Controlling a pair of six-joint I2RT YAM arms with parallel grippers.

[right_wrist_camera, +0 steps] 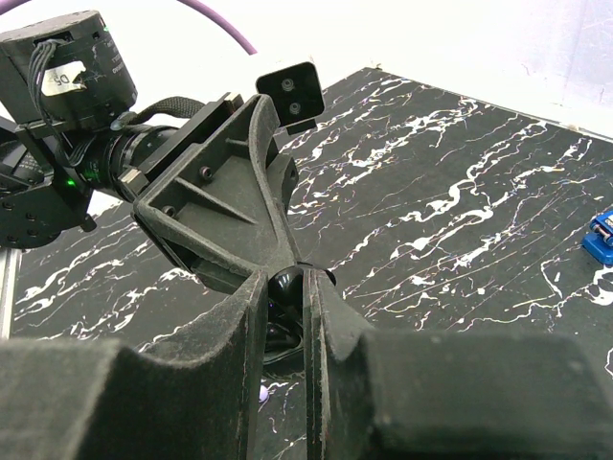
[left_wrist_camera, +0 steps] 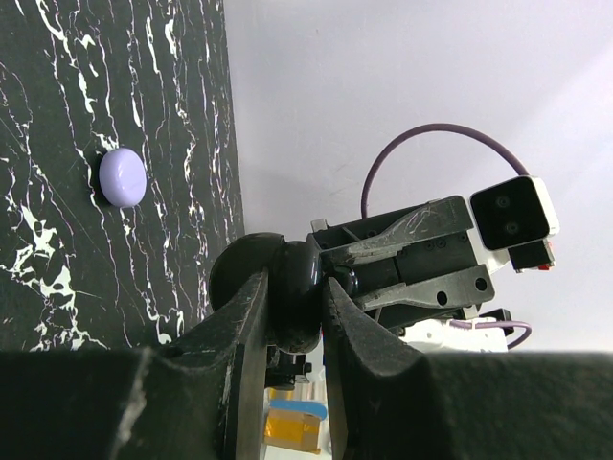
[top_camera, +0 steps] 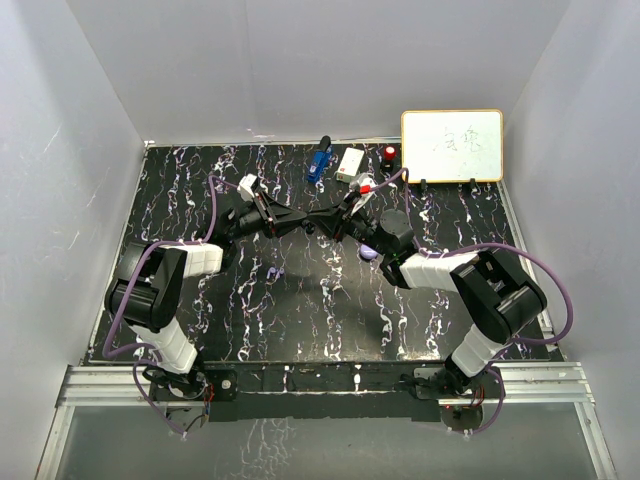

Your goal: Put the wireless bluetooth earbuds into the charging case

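In the middle of the top view, above the table, both grippers meet at a glossy black charging case (left_wrist_camera: pixel 295 307). My left gripper (top_camera: pixel 301 222) is shut on that case, and its rounded black flap (left_wrist_camera: pixel 239 266) stands out to one side in the left wrist view. From the opposite side comes my right gripper (top_camera: pixel 316 220), shut on a small shiny black piece (right_wrist_camera: pixel 286 286) that looks like an earbud, right against the case. The fingers hide most of this piece; how deep it sits in the case cannot be seen.
On the table lie a purple oval case (left_wrist_camera: pixel 123 177) and small purple pieces (top_camera: pixel 275 272). Toward the back stand a blue item (top_camera: pixel 320 165), a white box (top_camera: pixel 349 164), a dark red-capped bottle (top_camera: pixel 388 157) and a whiteboard (top_camera: pixel 452 146). The front of the table is clear.
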